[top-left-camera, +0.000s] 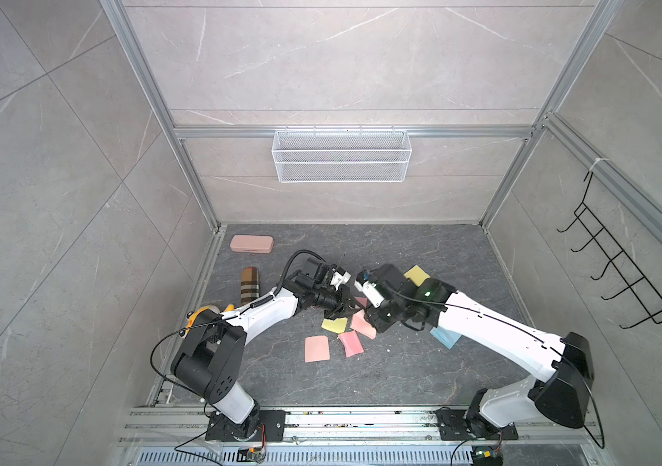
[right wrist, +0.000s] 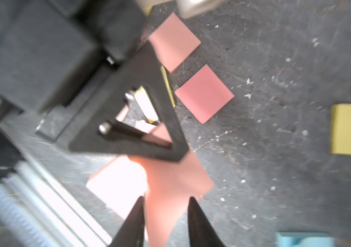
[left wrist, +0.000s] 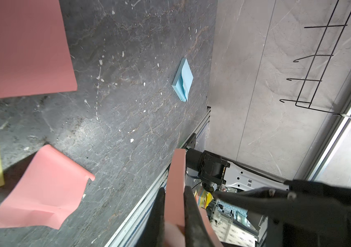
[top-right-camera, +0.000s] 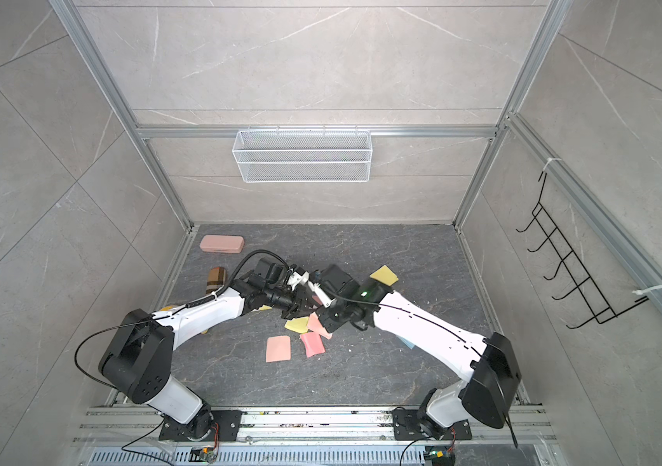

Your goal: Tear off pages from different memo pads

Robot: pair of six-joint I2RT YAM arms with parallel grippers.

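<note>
My left gripper is shut on a pink memo pad [left wrist: 178,164], seen edge-on between its fingers. In the right wrist view, this pink pad [right wrist: 183,177] spreads out below the left gripper's black triangular finger [right wrist: 174,123], one side brightly lit. My right gripper is partly open around the pad's lower part; whether its fingers touch the paper I cannot tell. On the table lie a curled pink sheet [top-left-camera: 350,343], a flat pink sheet [top-left-camera: 317,348] and a yellow sheet [top-left-camera: 335,325]. A blue pad [top-left-camera: 446,336] has a raised page.
A yellow pad [top-left-camera: 417,275] lies behind the right arm. A darker pink pad [right wrist: 204,93] rests near the grippers. The pink case [top-left-camera: 251,244] and brown striped case [top-left-camera: 249,284] stand at the left. The table's front is clear.
</note>
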